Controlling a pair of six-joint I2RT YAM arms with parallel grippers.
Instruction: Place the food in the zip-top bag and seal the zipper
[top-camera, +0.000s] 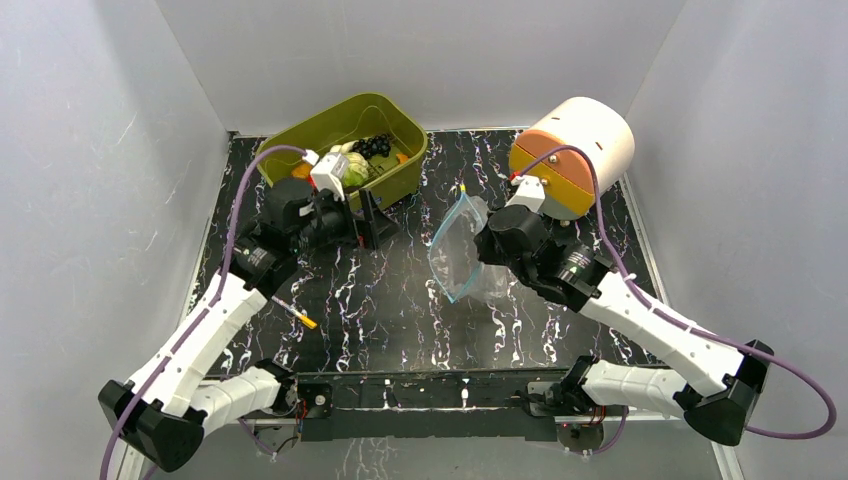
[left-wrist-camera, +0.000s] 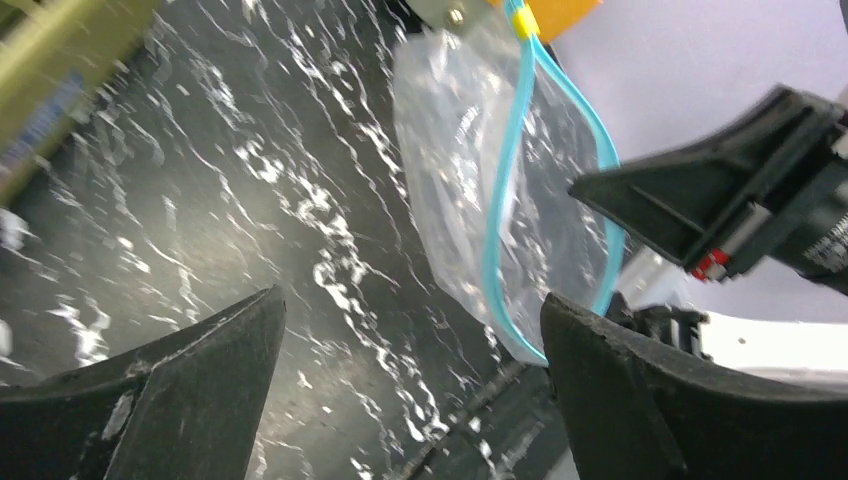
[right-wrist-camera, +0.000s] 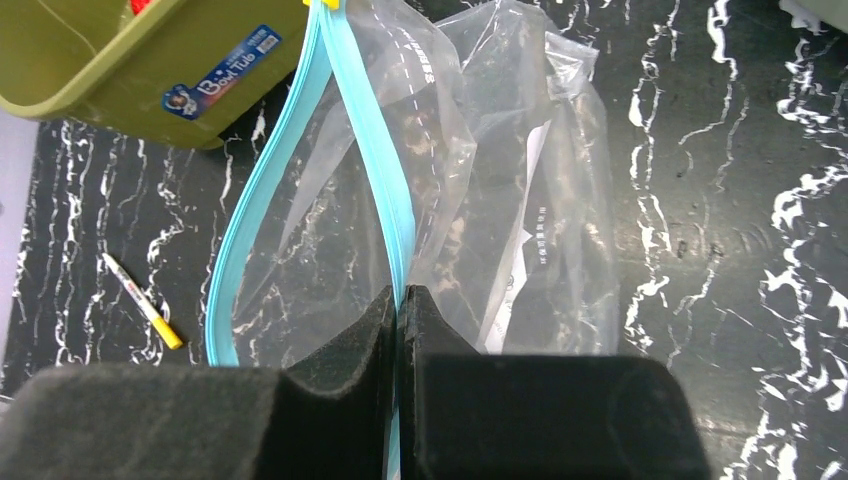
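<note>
The clear zip top bag (top-camera: 462, 250) with a blue zipper strip (right-wrist-camera: 372, 150) and yellow slider (left-wrist-camera: 522, 22) is upright near the table's middle, mouth partly spread. My right gripper is shut on one blue strip of it. My left gripper stands open with nothing between its fingers, left of the bag. The food, including dark grapes (top-camera: 372, 146) and a pale green vegetable (top-camera: 355, 172), lies in the green tub (top-camera: 400, 190) at the back left, partly hidden by my left arm.
An orange and cream cylindrical container (top-camera: 590, 150) stands at the back right. A yellow-capped marker (top-camera: 305, 320) lies at the front left. Walls surround the table on the back and sides; the table between tub and front edge is mostly clear.
</note>
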